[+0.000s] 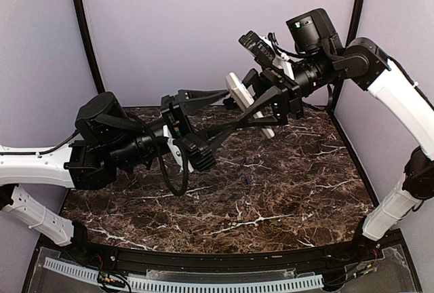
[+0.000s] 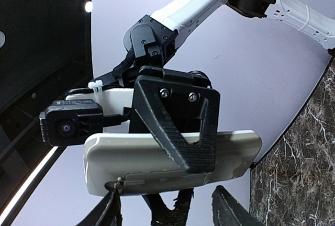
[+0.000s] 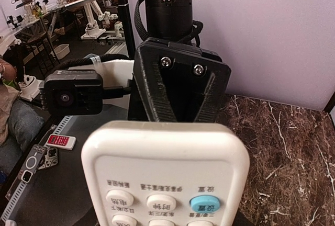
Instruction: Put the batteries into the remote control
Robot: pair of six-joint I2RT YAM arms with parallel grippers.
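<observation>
The white remote control (image 1: 251,106) is held tilted above the table, with my right gripper (image 1: 249,111) shut on it. In the right wrist view the remote's button face (image 3: 165,155) fills the lower middle. Its grey-white back (image 2: 120,158), with a cover outline and a small notch, faces the left wrist camera. My left gripper is open, its fingers apart and holding nothing. One left fingertip (image 2: 116,197) lies close to the notch; contact cannot be told. Two small blue pieces, probably batteries (image 1: 248,180), lie on the marble tabletop.
Around the blue pieces the marble tabletop (image 1: 203,218) is clear. Pale walls (image 1: 217,35) enclose its back and sides. Both grippers are close together in mid-air, with the right gripper's finger (image 2: 191,153) crossing the remote's back.
</observation>
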